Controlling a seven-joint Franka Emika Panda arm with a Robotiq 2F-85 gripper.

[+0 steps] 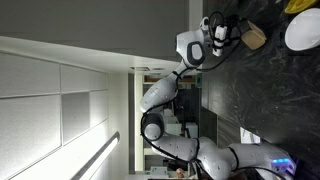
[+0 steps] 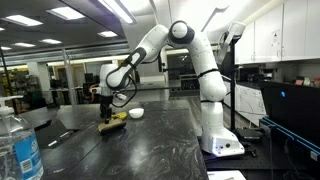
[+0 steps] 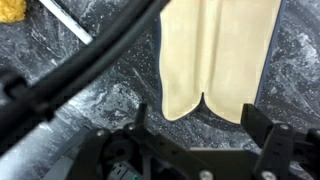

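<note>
A tan, two-panelled object with a central ridge and dark edges [image 3: 222,55] lies on the dark table; what it is I cannot tell for sure. Its notched near end points at my gripper in the wrist view. The fingers [image 3: 259,124] stand wide apart, and nothing is gripped. In exterior view 1 the tan object [image 1: 253,36] appears just right of the gripper [image 1: 235,36]. From exterior view 2, the gripper [image 2: 104,115] hangs low over the tan object [image 2: 112,126], where the exact gap is unclear.
A white round dish [image 1: 303,30] and a yellow one [image 1: 299,5] are beyond the tan object. In the wrist view a thin white stick [image 3: 67,20] lies at upper left. A water bottle [image 2: 24,150] stands close to the second exterior camera. Much of the dark tabletop [image 2: 165,140] is bare.
</note>
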